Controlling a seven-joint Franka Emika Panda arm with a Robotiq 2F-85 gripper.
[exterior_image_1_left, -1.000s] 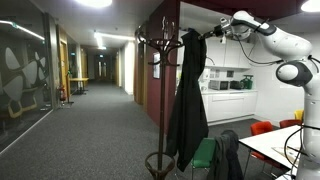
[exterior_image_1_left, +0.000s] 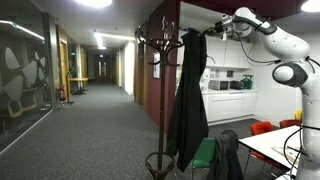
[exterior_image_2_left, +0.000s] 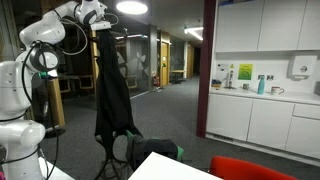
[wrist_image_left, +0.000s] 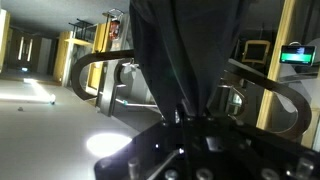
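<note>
A long black garment (exterior_image_1_left: 187, 100) hangs almost to the floor beside the dark coat stand (exterior_image_1_left: 161, 110). At the garment's top, high up near the stand's hooks, is my gripper (exterior_image_1_left: 207, 33). In exterior view 2 the same garment (exterior_image_2_left: 113, 90) drops straight down below the raised arm. Dark cloth (wrist_image_left: 185, 45) fills the upper middle of the wrist view and narrows to the gripper, which is shut on it. Curved hooks of the stand (wrist_image_left: 285, 105) show on both sides of the cloth. Whether the garment touches a hook cannot be told.
A green chair (exterior_image_1_left: 205, 152) with a dark garment (exterior_image_1_left: 227, 155) over it stands by the stand's foot. A white table (exterior_image_1_left: 270, 145) and red chairs (exterior_image_1_left: 262, 128) are to the right. The carpeted corridor (exterior_image_1_left: 85, 130) on the left is clear.
</note>
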